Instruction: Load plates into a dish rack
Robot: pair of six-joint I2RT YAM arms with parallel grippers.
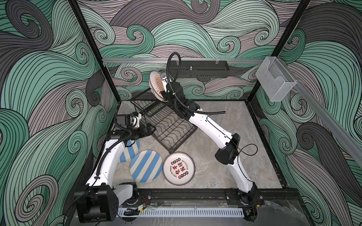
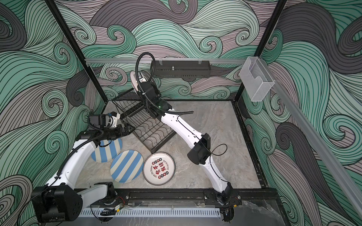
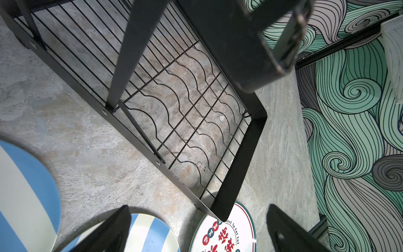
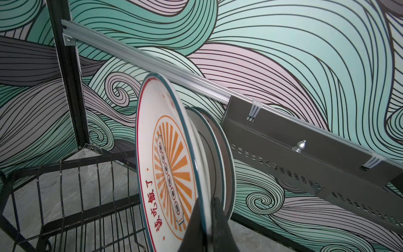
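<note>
My right gripper is shut on the rim of a white plate with an orange sunburst (image 4: 172, 168), which stands nearly upright above the far part of the black wire dish rack (image 1: 178, 142). The arm partly hides this plate (image 1: 157, 84) from above. More plates (image 4: 228, 163) stand on edge right behind it in the right wrist view. My left gripper is open and empty, its blurred fingers (image 3: 113, 231) wide apart beside the rack's left side. On the table lie a blue-striped plate (image 1: 146, 166) and a white plate with red characters (image 1: 179, 168).
Another striped plate (image 1: 130, 151) lies partly under the left arm. A dark shelf (image 1: 199, 69) hangs on the back rail, close to the right gripper. A mesh holder (image 1: 275, 78) hangs at the right. The table's right side is bare.
</note>
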